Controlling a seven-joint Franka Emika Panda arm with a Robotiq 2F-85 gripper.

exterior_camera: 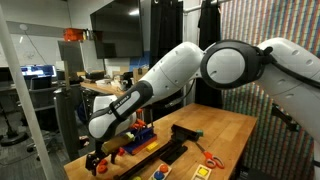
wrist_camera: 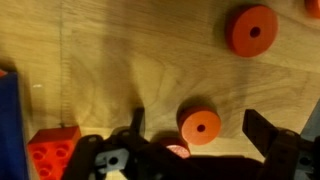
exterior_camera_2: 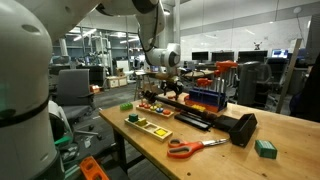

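Observation:
In the wrist view an orange round piece (wrist_camera: 200, 125) with a small hole in its middle sits on the wooden table, in the gap of my open gripper. One finger (wrist_camera: 134, 125) shows on its left and the other finger (wrist_camera: 258, 128) on its right, with bare wood between each and the piece. Close below it, a second round piece (wrist_camera: 178, 151) is partly hidden by the gripper. A larger red disc (wrist_camera: 251, 31) lies farther up. From outside, my gripper (exterior_camera: 101, 150) is low over the left end of the table.
A red studded block (wrist_camera: 54, 150) and a blue bin (wrist_camera: 9, 125) lie to the left in the wrist view. Scissors (exterior_camera_2: 195, 147), a black box (exterior_camera_2: 238, 128), a green block (exterior_camera_2: 265, 149) and a wooden tray (exterior_camera_2: 150, 128) occupy the near table. The table's far right is clear.

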